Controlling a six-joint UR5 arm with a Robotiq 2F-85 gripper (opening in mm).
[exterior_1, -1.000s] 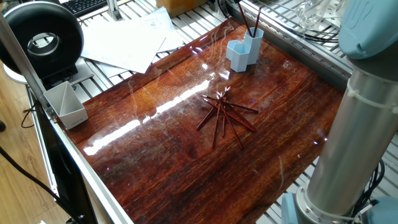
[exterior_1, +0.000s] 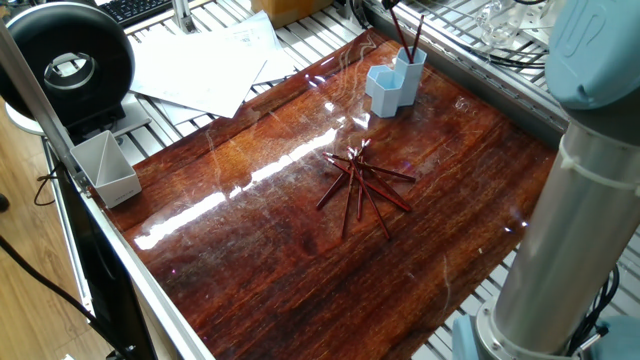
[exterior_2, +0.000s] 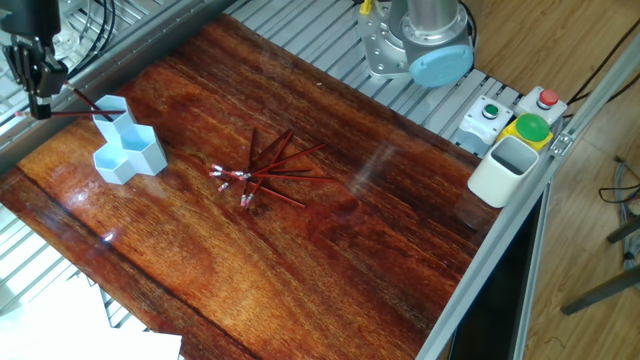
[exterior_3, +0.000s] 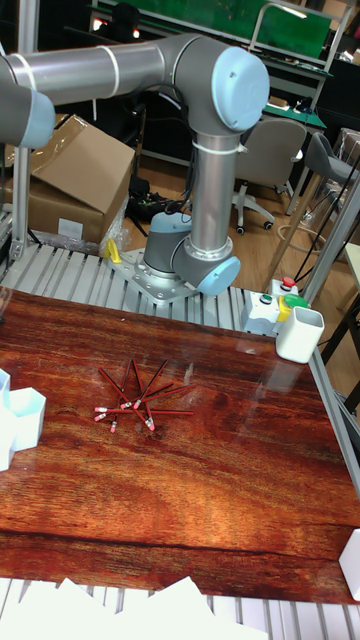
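Several dark red pencils (exterior_1: 362, 185) lie crossed in a loose pile mid-table, their pale eraser ends bunched together. A light blue holder of joined hexagonal cups (exterior_2: 128, 150) stands near the table's edge; in exterior view 1 it is at the upper right. Two pencils lean in one of its cups. At the upper left of exterior view 2, my gripper (exterior_2: 40, 108) points down beside the holder, its fingertips close together on the upper part of one leaning pencil (exterior_2: 75, 113). The other pencil (exterior_1: 416, 38) leans free of it. Only a sliver of gripper shows in exterior view 1.
A white cup (exterior_2: 497, 178) and button boxes (exterior_2: 485, 120) stand at a table corner. A white open box (exterior_1: 106, 170) sits at another corner. Paper sheets (exterior_1: 200, 75) lie beside the table. A metal rail (exterior_1: 490, 75) runs close behind the holder. Much of the tabletop is bare.
In exterior view 1 the holder and both leaning pencils have shifted slightly right and down, along with the gripper's tip. The pile has not moved.
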